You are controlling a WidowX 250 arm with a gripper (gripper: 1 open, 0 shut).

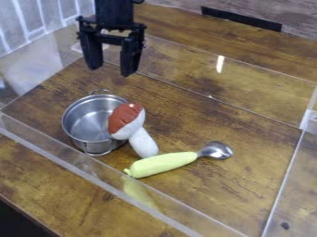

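Note:
A black gripper (pixel 110 57) hangs at the upper left of the camera view, over bare wood behind the objects, its two fingers apart with nothing seen between them. Below it sits a steel pot (pixel 87 124). A red-topped white toy (pixel 128 120), shaped like a mushroom, rests against the pot's right side. In front lie a pale yellow-green corn-like object (pixel 161 163) and a metal spoon or ladle (pixel 216 151) at its right end.
A clear plastic barrier runs round the wooden table (pixel 242 185) on the left, front and right. The middle and right of the wooden surface are mostly clear.

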